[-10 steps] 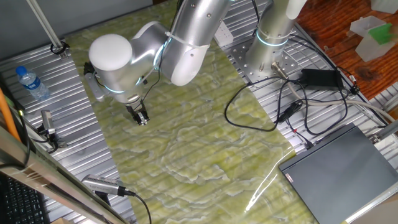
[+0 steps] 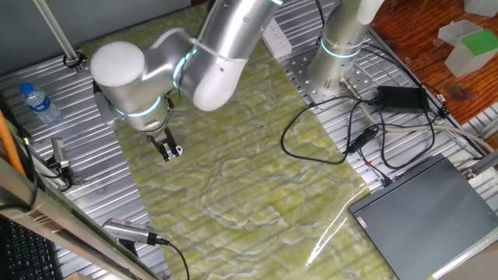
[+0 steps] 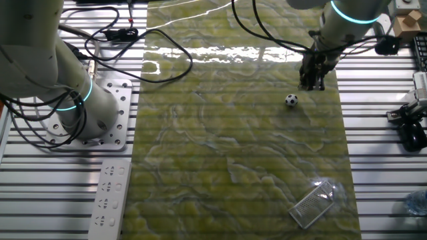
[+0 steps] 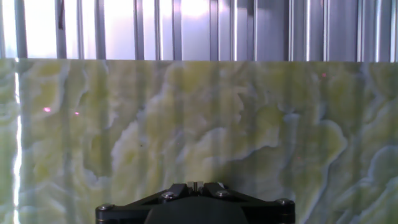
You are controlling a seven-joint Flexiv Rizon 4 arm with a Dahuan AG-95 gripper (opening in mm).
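My gripper is shut in the wrist view, its fingertips together at the lower edge with nothing visible between them. Exterior view 1 has the gripper [image 2: 170,149] over the left side of the green marbled mat [image 2: 241,179]. A small black-and-white ball [image 3: 291,100] shows in exterior view 2, just below and left of the gripper [image 3: 312,85], apart from it. Exterior view 1 shows the ball, right beside the gripper's fingertips. A flat grater-like object [image 3: 312,205] rests on the mat's near right part in exterior view 2.
A power strip [image 3: 110,200] lies beside the mat near the arm's base. Black cables [image 2: 311,159] loop onto one mat edge. A laptop [image 2: 428,218] overlaps a corner, and a water bottle [image 2: 40,105] stands off the left side. Mid-mat is clear.
In exterior view 1 the arm and gripper have moved a little left, with the gripper ending slightly lower in the picture. Everything else on the table looks unmoved.
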